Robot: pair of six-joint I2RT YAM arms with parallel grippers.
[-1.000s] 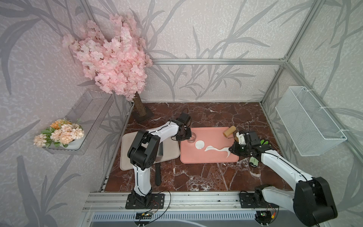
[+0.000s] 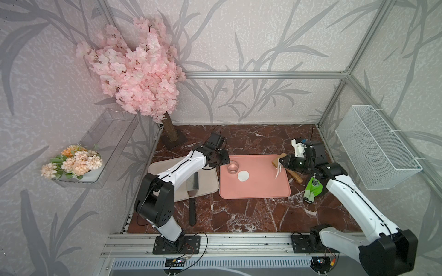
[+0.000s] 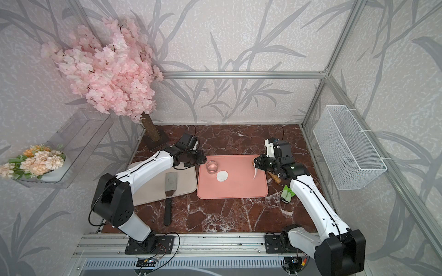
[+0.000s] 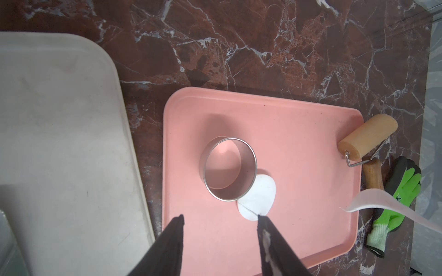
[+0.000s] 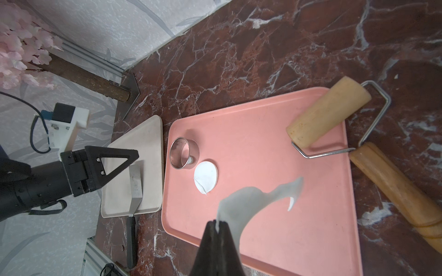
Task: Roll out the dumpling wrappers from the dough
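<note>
A white dough round [image 4: 260, 197] lies flat on the pink tray [image 4: 294, 124], beside the metal ring cutter [image 4: 253, 158], which stands near the tray's left end. My left gripper is open above that left end, nothing between its fingers. My right gripper is shut on a thin strip of white dough [image 5: 244, 207], which hangs lifted off the tray toward its right end. In the right wrist view the strip curls out beyond the fingertips. The roller [image 5: 329, 112] rests across the tray's far right corner, its wooden handle [image 5: 400, 188] out over the tabletop.
A pale tray [image 2: 207, 184] with a spatula [image 2: 192, 186] lies left of the pink one. A green and black glove [image 4: 400, 193] is on the right. Behind the pink tray the marble tabletop [image 2: 257, 138] is bare.
My right gripper has risen and moved back, lifting the dough strip off the tray; it hangs down now. My left gripper has drawn slightly back to the left, away from the ring cutter.
</note>
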